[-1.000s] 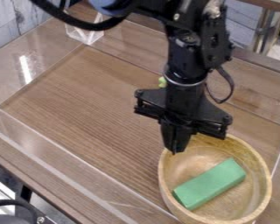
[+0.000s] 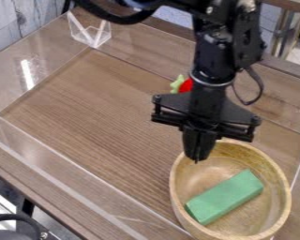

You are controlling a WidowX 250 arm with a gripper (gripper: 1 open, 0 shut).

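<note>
My black gripper [image 2: 194, 150] hangs over the upper left rim of a tan round bowl [image 2: 276, 176], its fingertips pointing down close to that rim, shut with nothing visible between them. A green rectangular block [image 2: 225, 196] lies inside the bowl, to the lower right of the fingertips. Whether the fingertips touch the rim I cannot tell.
A red and green object [image 2: 183, 83] sits behind the arm, partly hidden. A clear container [image 2: 90, 29] stands at the back left. The left and middle of the wooden table [image 2: 78, 131] are clear. A dark cable or part lies at the lower left edge.
The arm has shifted and tilted slightly, with the gripper moving a little to the right, and the red object behind it now shows more. The bowl and green block look unmoved.
</note>
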